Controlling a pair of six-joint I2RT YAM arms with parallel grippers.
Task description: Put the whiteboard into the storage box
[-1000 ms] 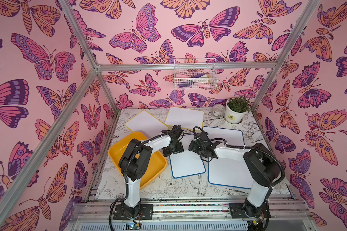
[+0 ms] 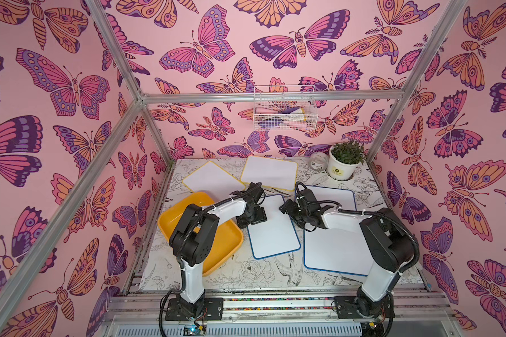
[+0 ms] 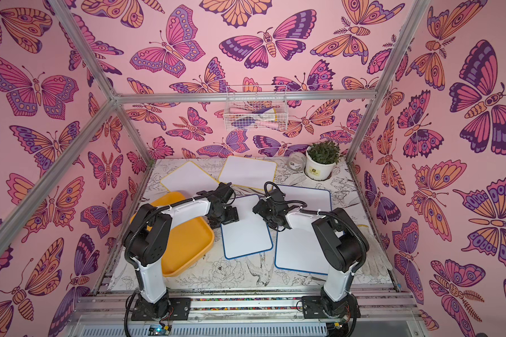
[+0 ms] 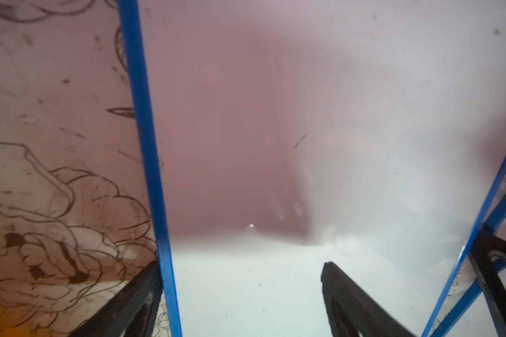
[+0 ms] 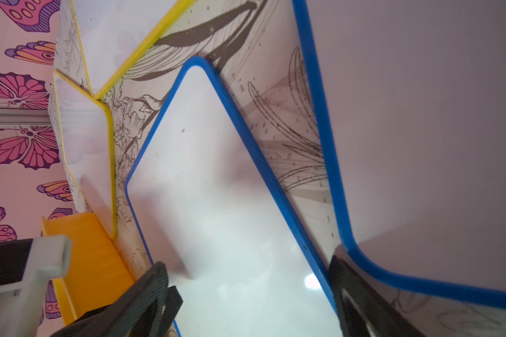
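The small blue-edged whiteboard (image 2: 273, 238) lies flat on the table, right of the orange storage box (image 2: 222, 258). Over its left side is my left gripper, its fingers apart; in the left wrist view one finger (image 4: 137, 306) meets the left blue edge and the other is over the white face. My right gripper is open above the same board, one finger (image 5: 357, 297) at the board's right blue edge. Whether either finger presses on the edge I cannot tell. The box is empty where it shows; the left arm hides part of it.
Two more blue-edged boards lie close on the right, one behind the other, partly under the right arm. Two yellow-edged boards (image 2: 270, 171) lie at the back. A potted plant (image 2: 343, 160) stands at the back right. Bare table (image 2: 264, 275) shows in front.
My right gripper has shifted right and slightly back over the board. The left arm has moved only a little. The small board's front right corner appears shifted very slightly right.
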